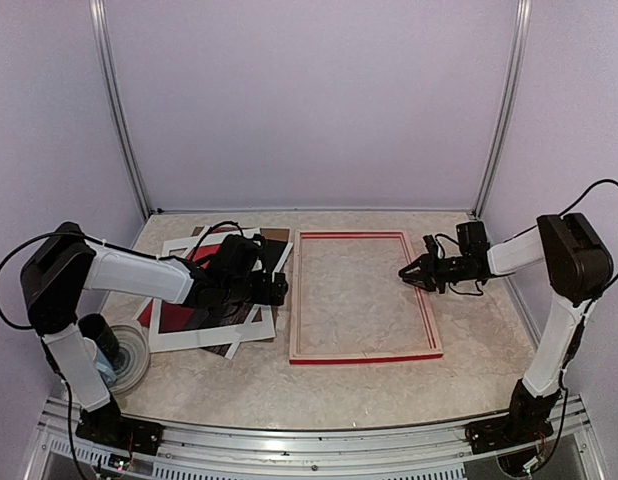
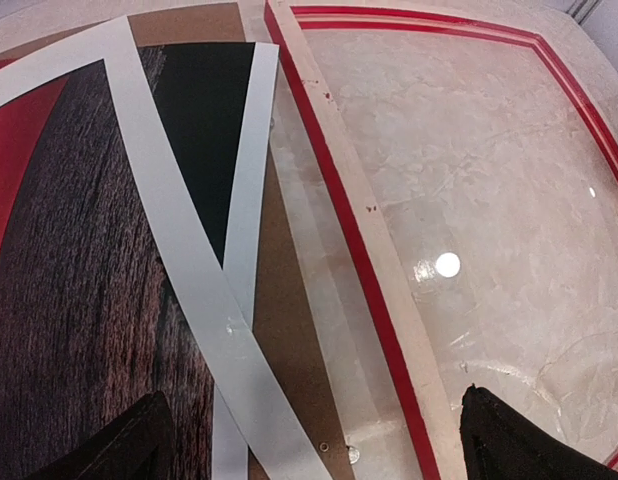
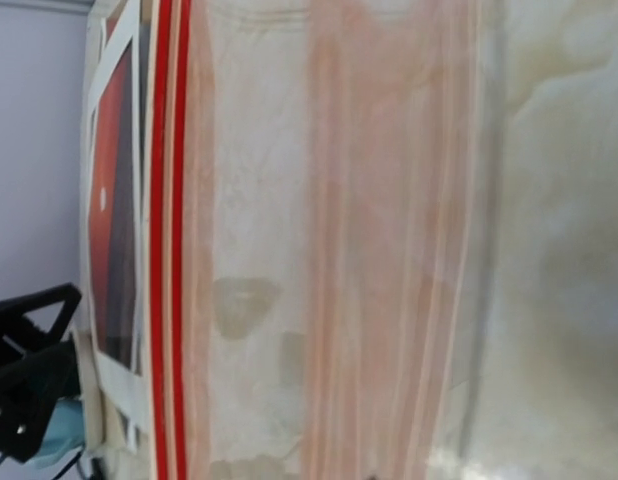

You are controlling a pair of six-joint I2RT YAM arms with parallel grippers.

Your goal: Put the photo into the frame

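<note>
A wooden frame with red edging (image 1: pixel 367 359) lies flat right of the table's middle; the tabletop pattern shows within it. To its left lies a red and dark picture (image 2: pixel 79 290) with a white border (image 2: pixel 169 205), on a brown board (image 2: pixel 294 300). Over the gap between the picture's right side and the frame's left rail (image 2: pixel 374 225), my left gripper stands open, holding nothing. My right gripper (image 1: pixel 405 273) is at the frame's right rail, open by its look from above; its fingers do not show in the right wrist view, and contact is unclear.
At the front left a dark cup (image 1: pixel 99 338) and a pale round dish (image 1: pixel 134 358) stand close to the left arm. White strips (image 1: pixel 244 330) lie over the picture stack. The table in front of the frame is clear.
</note>
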